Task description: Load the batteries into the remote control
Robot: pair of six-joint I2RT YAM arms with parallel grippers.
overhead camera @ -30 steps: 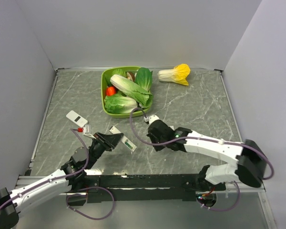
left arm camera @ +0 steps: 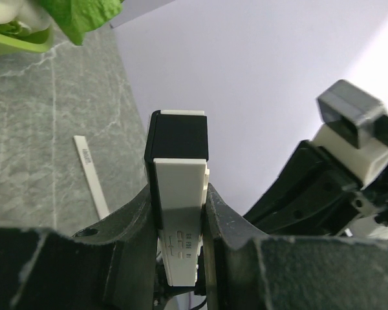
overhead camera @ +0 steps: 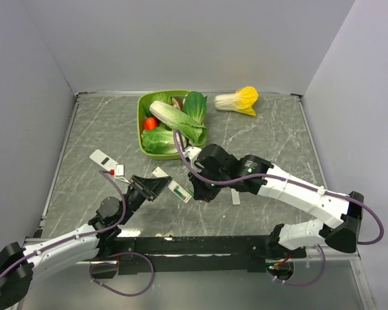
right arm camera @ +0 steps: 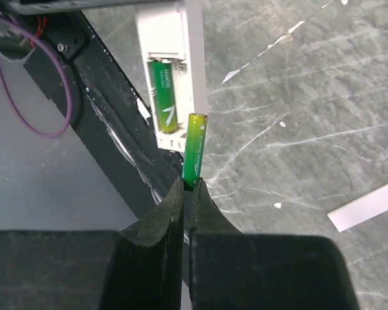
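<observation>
My left gripper [overhead camera: 160,185] is shut on a white remote control [overhead camera: 180,191], its open battery compartment showing in the top view. The remote [left arm camera: 180,226] rises end-on between dark fingers in the left wrist view. One green battery [right arm camera: 163,93] lies inside the compartment, with bare room beside it. A second green battery [right arm camera: 194,152] stands out from my right gripper, its lower end pinched between shut fingertips. In the right wrist view its tip overlaps the remote's near side wall [right arm camera: 196,58]; whether they touch I cannot tell.
A white strip [overhead camera: 235,196] lies flat right of the right gripper. Another white device [overhead camera: 104,159] rests at the left. Behind stand a green basket [overhead camera: 142,139] of vegetables and a yellow-leaved cabbage [overhead camera: 239,101]. Grey table between is clear.
Compared with a second ago, the left gripper and remote sit slightly further right.
</observation>
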